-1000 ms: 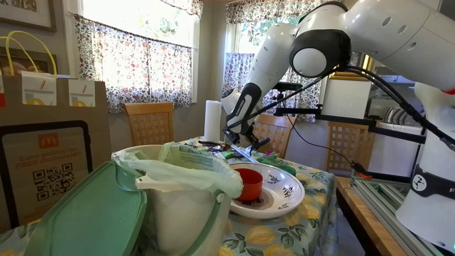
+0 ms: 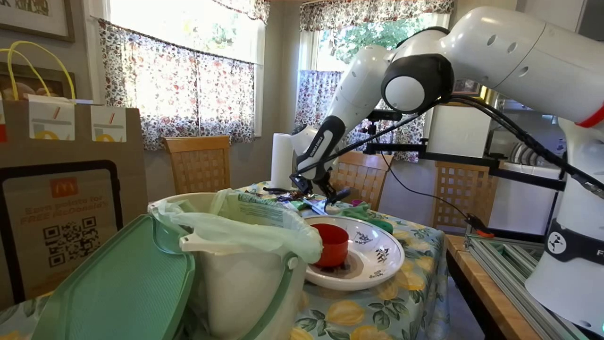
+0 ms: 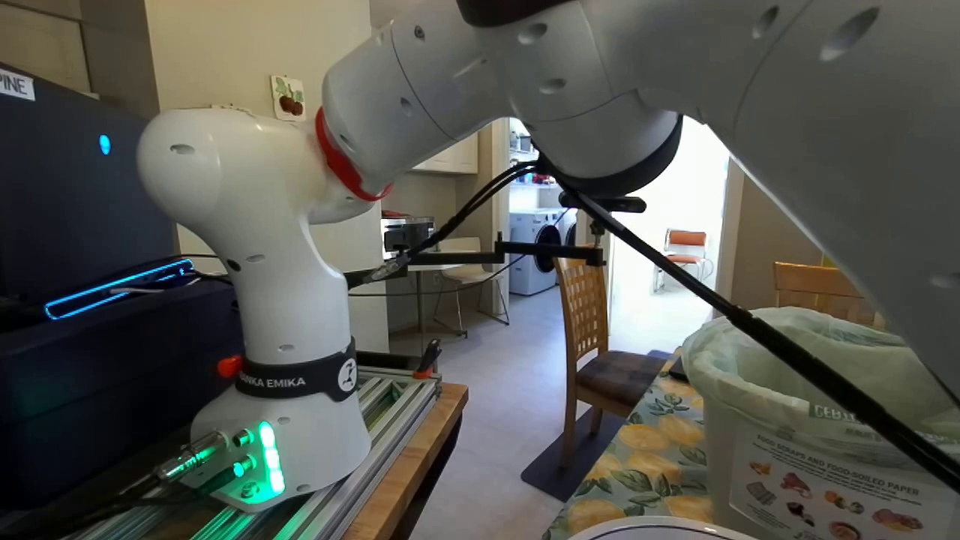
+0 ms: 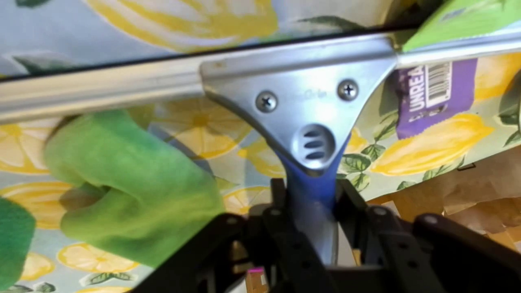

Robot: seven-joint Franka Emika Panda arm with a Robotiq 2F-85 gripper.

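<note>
A metal squeegee (image 4: 298, 83) fills the middle of the wrist view, its long blade running across nearly the whole width. My gripper is shut on the squeegee's blue neck, one dark finger on each side. From exterior view 1, the gripper (image 2: 325, 190) is low over the far part of the table, behind the white bowl (image 2: 385, 266). The lower end of the handle is hidden by the gripper in the wrist view. Whether the blade touches the tablecloth I cannot tell.
A green cloth (image 4: 146, 180) lies left of the handle, and a purple wrapper (image 4: 437, 92) lies right. The bowl holds a red cup (image 2: 331, 246). Nearer the camera stand a lined white bin (image 2: 249, 289) and a green lid (image 2: 124, 283). A paper roll (image 2: 281, 161) stands behind.
The arm and gripper have come down and slightly left in exterior view 1, carrying the squeegee lower toward the table. Bowl, cup and bin are unmoved.
</note>
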